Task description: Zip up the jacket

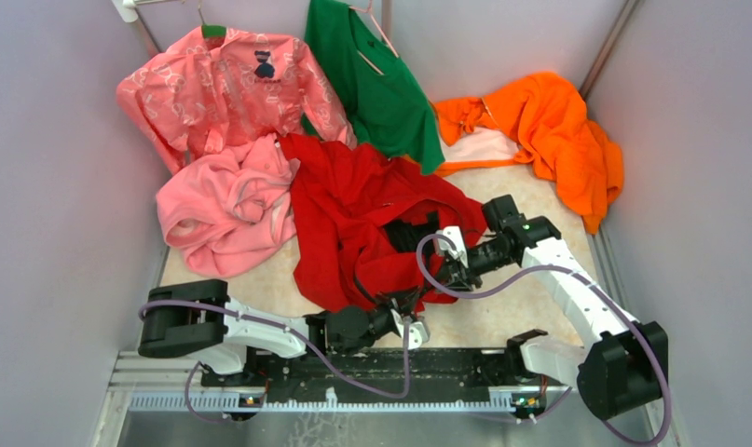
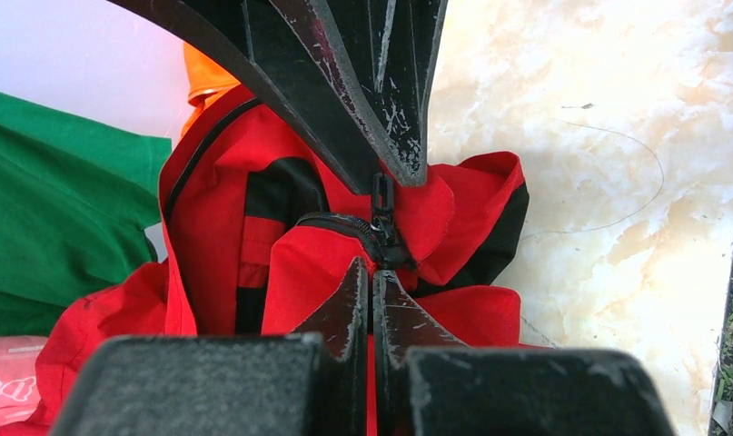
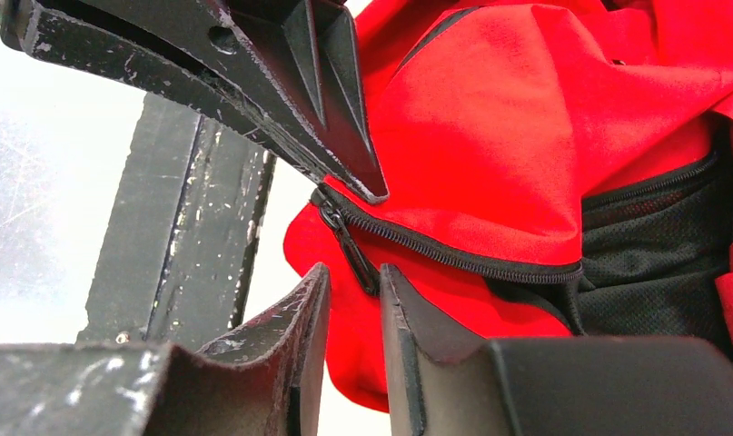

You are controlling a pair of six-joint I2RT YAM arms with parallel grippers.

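Note:
The red jacket (image 1: pixel 344 223) lies in folds with its black lining showing. At its lower edge my two grippers meet. My left gripper is shut at the zipper's end, just below the zipper pull (image 2: pixel 382 204); whether anything thin is between its fingertips is hard to tell. In the right wrist view my right gripper is part open, the dangling zipper pull (image 3: pixel 349 245) at its fingertips. The zipper tape (image 3: pixel 471 263) runs off to the right along the red fabric.
Pink clothing (image 1: pixel 218 209), a hanging pink jacket (image 1: pixel 223 88), a green top (image 1: pixel 367 93) and an orange garment (image 1: pixel 549 130) surround the red jacket. Bare table (image 1: pixel 526 321) shows at the front right.

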